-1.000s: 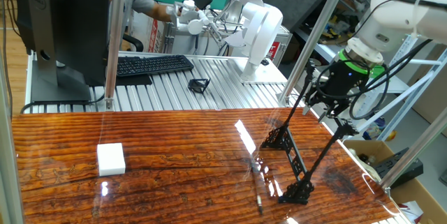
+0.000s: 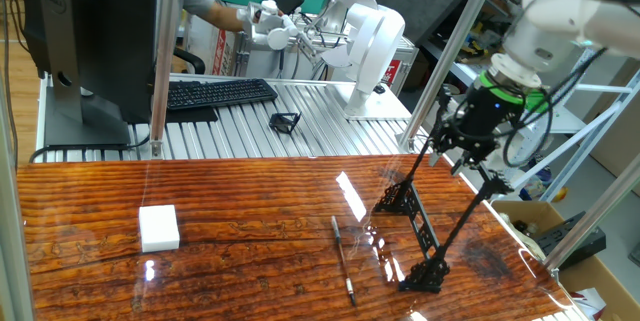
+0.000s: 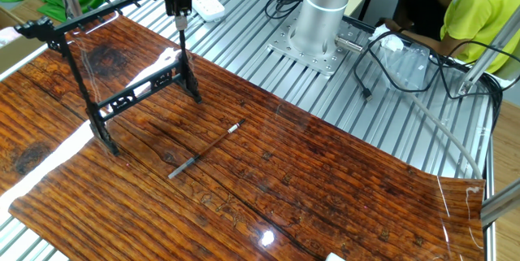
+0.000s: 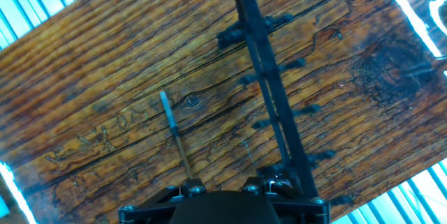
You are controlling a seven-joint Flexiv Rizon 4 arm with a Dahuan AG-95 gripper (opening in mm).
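A black rack (image 2: 424,231) stands upright on the wooden table, with pegs along its top bar (image 4: 271,77). A thin brush or pen-like stick (image 2: 343,261) lies flat on the table beside the rack, apart from it; in the second exterior view the stick (image 3: 205,151) has a grey tip at one end and a white band near the other. My gripper (image 2: 447,164) hangs at the top of the rack, near one end of the bar. Its fingertips stand apart, with nothing seen between them. Whether it touches the bar, I cannot tell.
A white block (image 2: 158,228) sits on the table's left part in exterior view 1. Between it and the stick the wood is bare. Behind the table, a slatted metal surface (image 2: 330,121) bears a keyboard (image 2: 222,93) and a monitor.
Over the last second the stick has rolled across the table, leftward in exterior view 1, away from the rack. My gripper has shifted only slightly; the rack and white block stay put.
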